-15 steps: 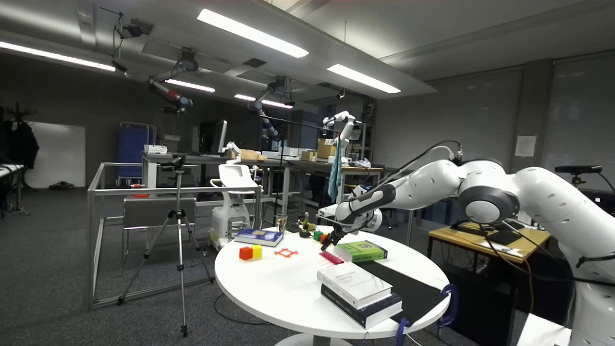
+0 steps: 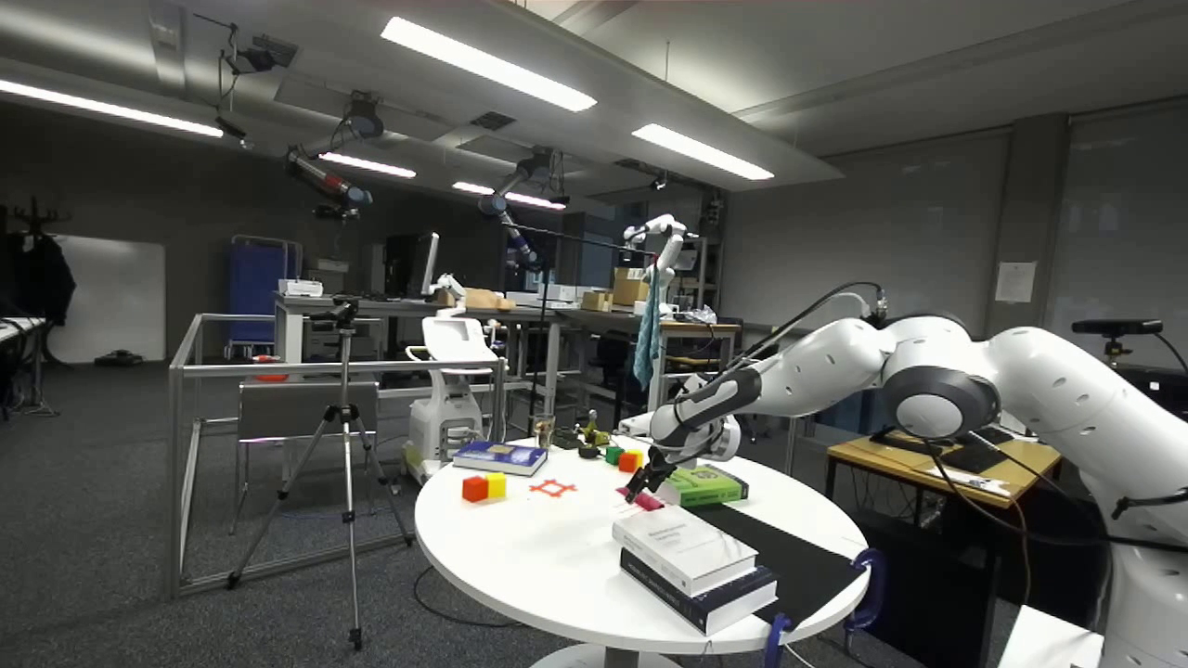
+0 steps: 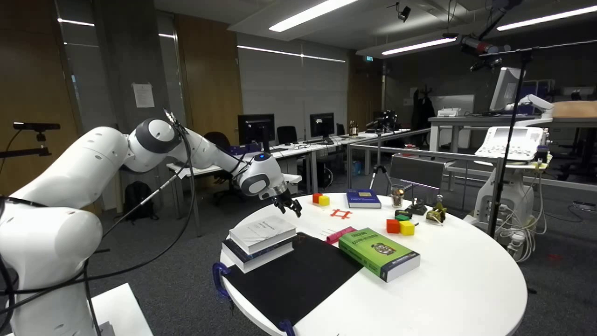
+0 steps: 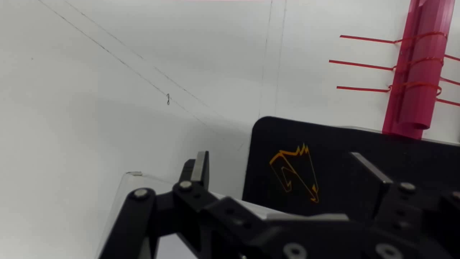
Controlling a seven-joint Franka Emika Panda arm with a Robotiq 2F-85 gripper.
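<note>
My gripper is open, its two fingers wide apart with nothing held between them. In the second exterior view the gripper point(image 3: 291, 208) hangs over the table, just beyond the stacked white book point(image 3: 263, 233) and dark book point(image 3: 258, 255). The wrist view has a pink rolled piece point(image 4: 424, 73) with thin red strips at the upper right, clear of the fingers. Below it lies a black mat point(image 4: 276, 129) with an orange mark. A green book point(image 3: 380, 249) rests beside the pink piece point(image 3: 340, 234). The arm partly covers both in the first exterior view.
Red and yellow blocks point(image 2: 484, 486), an orange-red lattice point(image 2: 552, 488) and a blue book point(image 2: 500, 457) occupy the far side. More blocks point(image 3: 400, 226) sit near small tools point(image 3: 436, 213). Blue clamps point(image 2: 874, 588) grip the table edge. White tabletop point(image 2: 512, 545) is bare at front left.
In the first exterior view my gripper has shifted slightly right and down, now covering more of the pink piece and the green book's left end. The table objects appear unmoved.
</note>
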